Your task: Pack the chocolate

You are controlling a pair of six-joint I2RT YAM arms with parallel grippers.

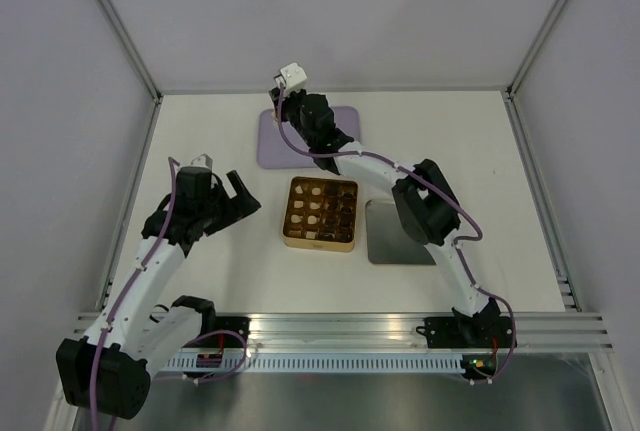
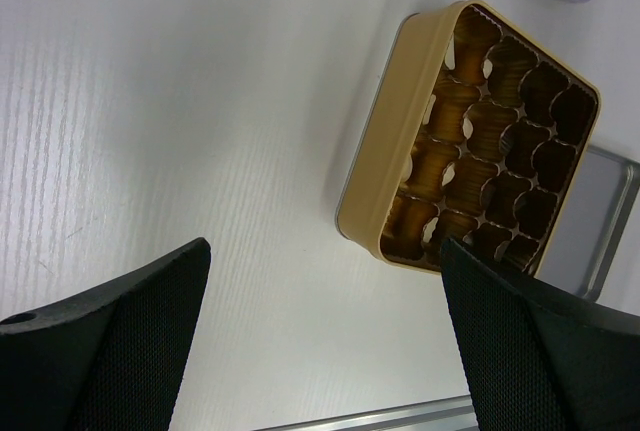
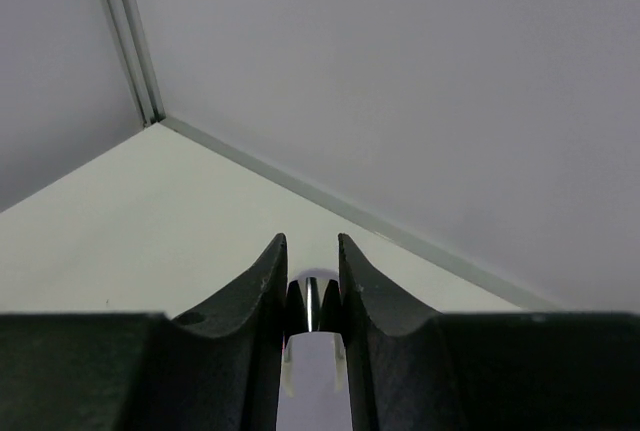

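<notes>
A tan box (image 1: 320, 243) with a brown grid insert sits in the middle of the table; pale pieces show in some compartments, and its side fills a small part of the left wrist view (image 2: 385, 131). A lilac tray (image 1: 340, 121) lies behind it. My right gripper (image 1: 278, 101) is over the tray's rear left, largely hiding what lies there. In the right wrist view its fingers (image 3: 250, 341) are close together; what is between them cannot be made out. My left gripper stands open, left of the box, nothing between its fingers.
A grey tray (image 1: 400, 241) lies right of the box, partly under the right arm. The table's left and right parts are mostly clear. Walls bound the table at the back and sides.
</notes>
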